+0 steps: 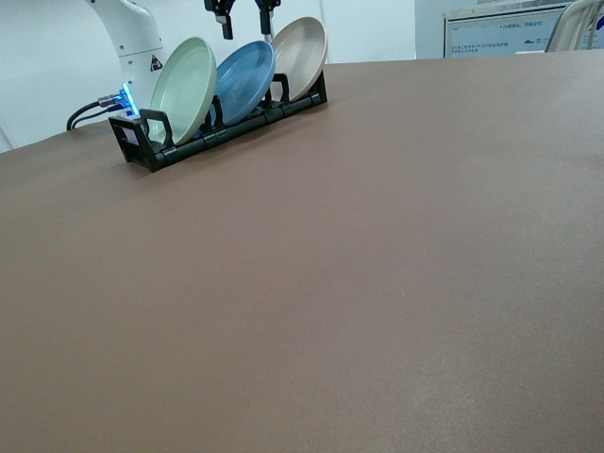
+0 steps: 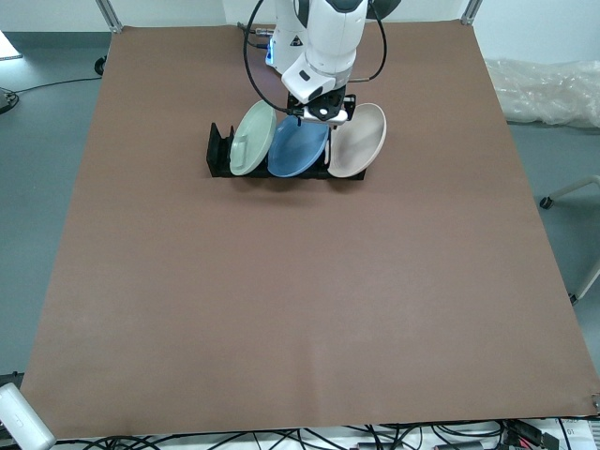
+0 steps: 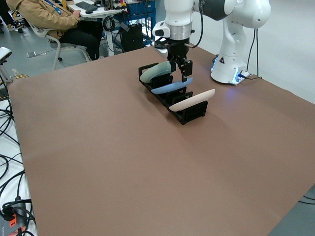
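Observation:
A black dish rack (image 1: 138,142) holds three tilted plates: a mint green plate (image 2: 250,138), a blue plate (image 2: 296,149) and a beige plate (image 2: 356,141). My gripper (image 1: 245,25) hangs just above the rack, over the blue and beige plates in the top view, its two black fingers apart. In the right view it is at the back of the blue plate, partly overlapping the rack; whether it touches a plate I cannot tell. I see nothing held between the fingers.
The brown table (image 2: 300,300) is clear in front of and around the rack. Cables (image 3: 12,172) run along one edge outside the tabletop. A seated person (image 3: 59,24) is beyond the table in the right view.

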